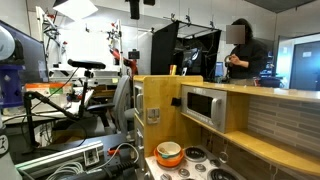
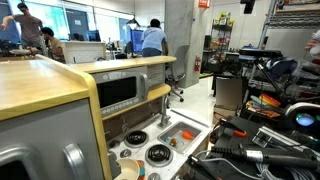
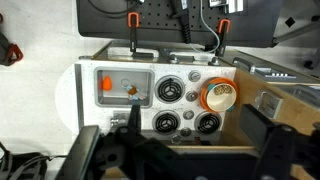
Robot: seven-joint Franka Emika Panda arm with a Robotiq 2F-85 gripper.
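In the wrist view, my gripper shows as two dark fingers set wide apart, open, with no object held between them. It looks down from high above a white kitchen counter (image 3: pixel 67 110). An orange-rimmed pot (image 3: pixel 217 96) stands at the counter's right side, and exterior view 1 shows the pot (image 1: pixel 168 152) near the cupboard. Round stove burners (image 3: pixel 170 90) lie left of it. Farther left, the sink (image 3: pixel 124 103) holds an orange object (image 3: pixel 107 83) and another small item (image 3: pixel 133 91), too small to make out.
A silver microwave (image 1: pixel 203 106) sits under the wooden shelf (image 1: pixel 258 94) behind the counter. A wooden cupboard (image 1: pixel 158 108) rises beside the stove. A dark robot base table (image 3: pixel 180 22) borders the counter, with cables across it. People stand or sit in the background.
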